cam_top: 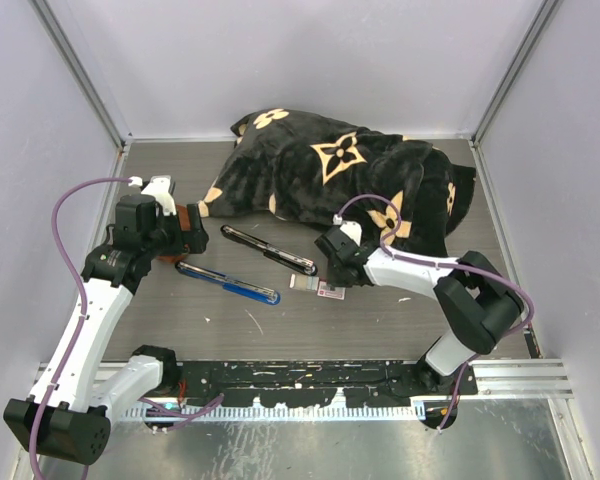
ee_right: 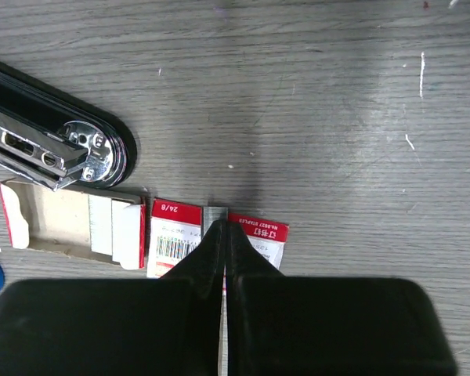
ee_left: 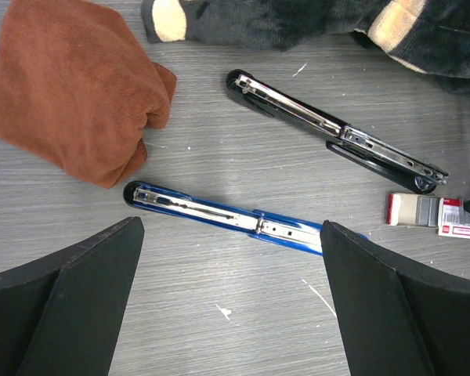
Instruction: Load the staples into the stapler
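Observation:
Two opened-out staplers lie on the table: a black one (ee_left: 337, 131) and, in front of it, a blue one (ee_left: 227, 218). Near the black stapler's end (ee_right: 94, 149) sits a small open staple box (ee_right: 59, 219) with pale contents at its right side. Its red-and-white part (ee_right: 176, 243) adjoins on the right, and a short grey staple strip (ee_right: 214, 213) shows on it. My right gripper is shut directly over that strip; its fingers hide the middle, so any hold is not visible. Above the blue stapler, my left gripper stands open and empty.
A folded brown cloth (ee_left: 78, 86) lies at the left, under the left arm. The dark patterned blanket (cam_top: 320, 165) fills the back of the table. Bare table (cam_top: 380, 325) stretches in front and to the right.

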